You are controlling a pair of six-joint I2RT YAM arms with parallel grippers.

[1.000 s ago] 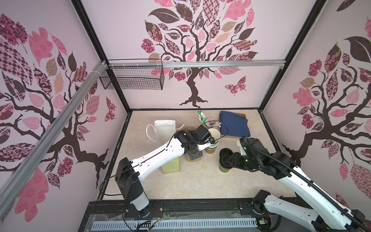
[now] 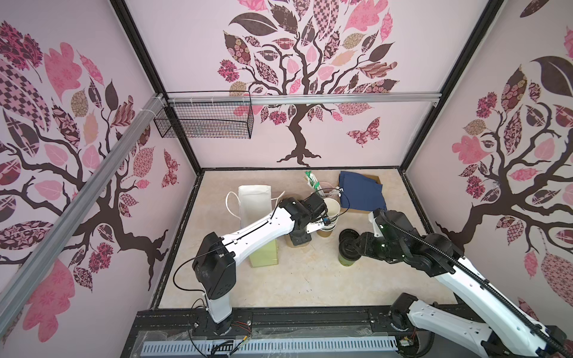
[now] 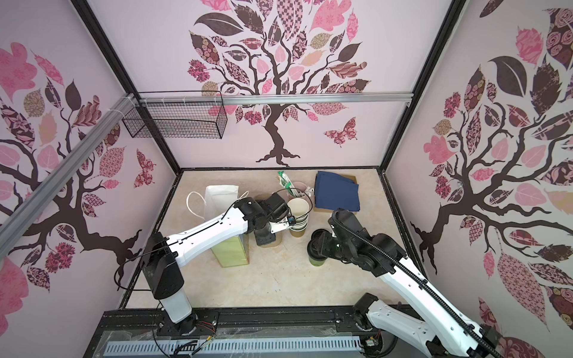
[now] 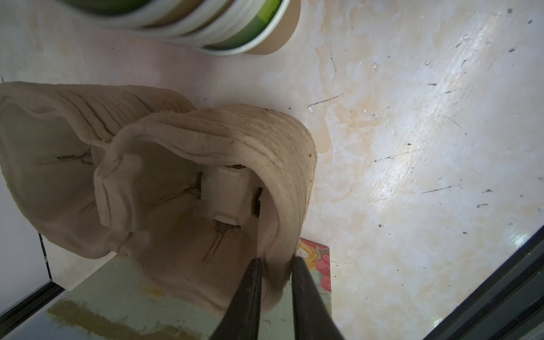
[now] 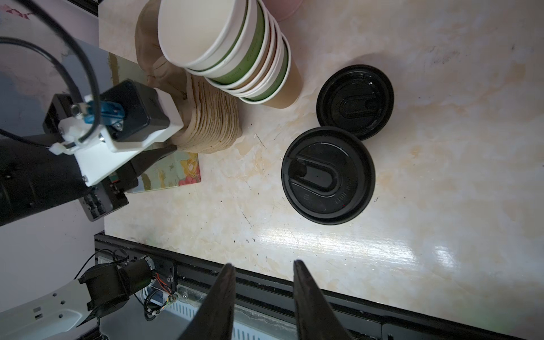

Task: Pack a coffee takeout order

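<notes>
My left gripper is over the stacked brown pulp cup carriers [image 4: 272, 147], its fingertips apart on either side of the top carrier's rim; whether they press on it is unclear. My right gripper stands open and empty near two black lids [image 5: 327, 175], which appear to top green containers or stacks. Nested paper cups [image 5: 215, 39] stand to the right of the carriers. A white bag [image 2: 255, 197] with handles and a green lower front [image 3: 229, 253] stands to the left, partly hidden by my left arm.
Green-wrapped items [image 3: 285, 179] stand in a pink container at the back, beside dark blue sheets [image 2: 360, 191]. A wire basket [image 2: 203, 116] hangs at the upper left. The front middle of the table [image 2: 304, 280] is clear.
My left arm has shifted slightly to the right over the last second, its gripper staying over the carriers. The right arm has moved very little.
</notes>
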